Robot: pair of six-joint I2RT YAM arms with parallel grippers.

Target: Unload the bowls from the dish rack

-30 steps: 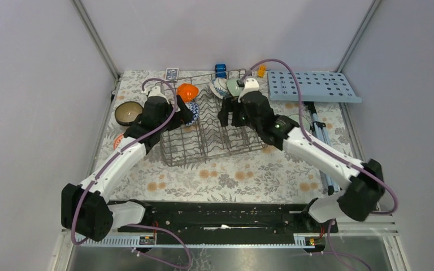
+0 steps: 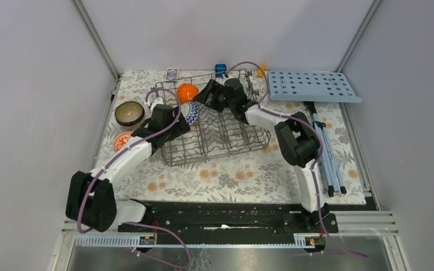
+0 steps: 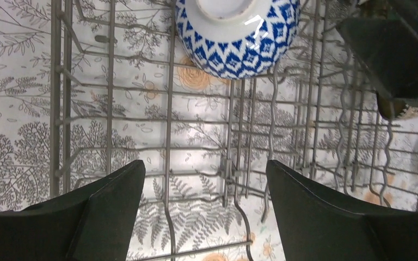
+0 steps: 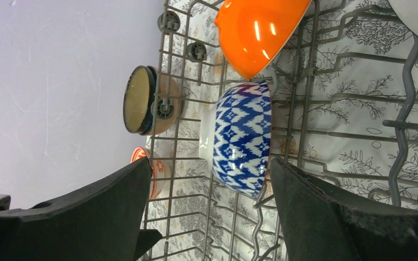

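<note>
A wire dish rack [image 2: 215, 149] holds a blue-and-white bowl [image 2: 191, 113] and an orange bowl [image 2: 187, 92]. My left gripper [image 2: 179, 127] hangs over the rack's left side, fingers apart with bare wire between them in the left wrist view, where the blue bowl [image 3: 237, 41] lies just beyond. My right gripper [image 2: 203, 93] stands open over the rack's back; in the right wrist view its fingers frame the blue bowl [image 4: 239, 136] from above, with the orange bowl [image 4: 258, 30] beyond it.
A brown bowl [image 2: 129, 113] and an orange-patterned bowl [image 2: 121, 141] sit left of the rack. A blue perforated tray [image 2: 311, 84] and poles [image 2: 330, 158] lie at the right. The table's front strip is clear.
My right gripper has moved left and toward the back, near the orange and blue bowls. My left gripper has shifted slightly, now nearer the front than a second ago.
</note>
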